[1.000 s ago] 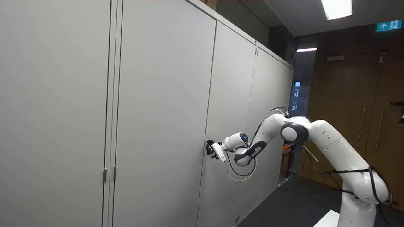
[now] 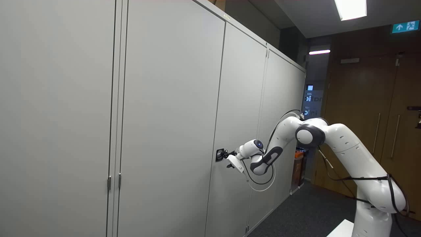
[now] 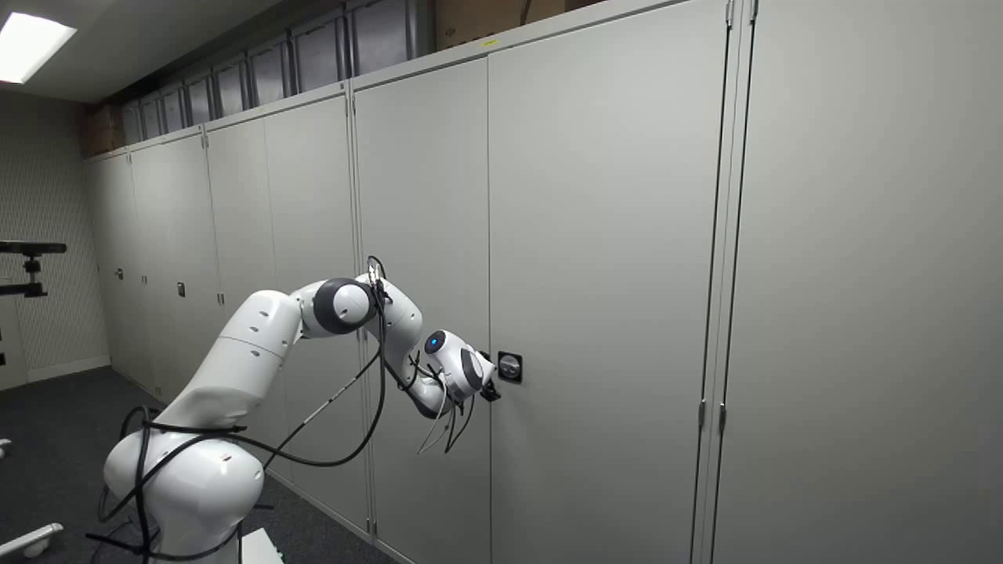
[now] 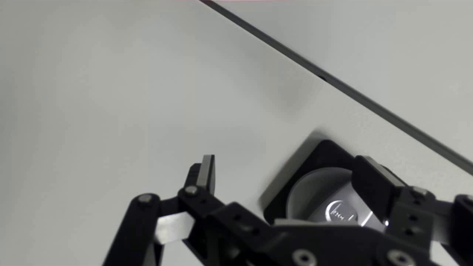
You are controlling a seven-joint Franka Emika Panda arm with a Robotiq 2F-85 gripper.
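A square black latch plate (image 4: 272, 210) with a round metal recess is set in the grey cabinet door (image 3: 602, 225). In the wrist view, the right finger (image 4: 377, 186) overlaps the recess's right side, and the left finger (image 4: 206, 175) is over bare door. My gripper stands open, its fingers wide apart with nothing held. From exterior view 2 the latch (image 3: 509, 366) shows clear, just right of the hand. Exterior view 1 has the gripper (image 2: 225, 154) close in front of the latch; whether it touches cannot be told.
A narrow seam (image 4: 306, 64) runs between the doors close to the latch. Tall closed cabinets (image 3: 305, 197) form one wall. Cables (image 3: 320, 460) hang loosely from the arm. Dark carpet (image 2: 292, 215) lies open between the cabinets and the robot base.
The hand has drawn back from the cabinet, moving right and slightly down in exterior view 1. Its tilt has altered a little, and the cabinet doors look unmoved.
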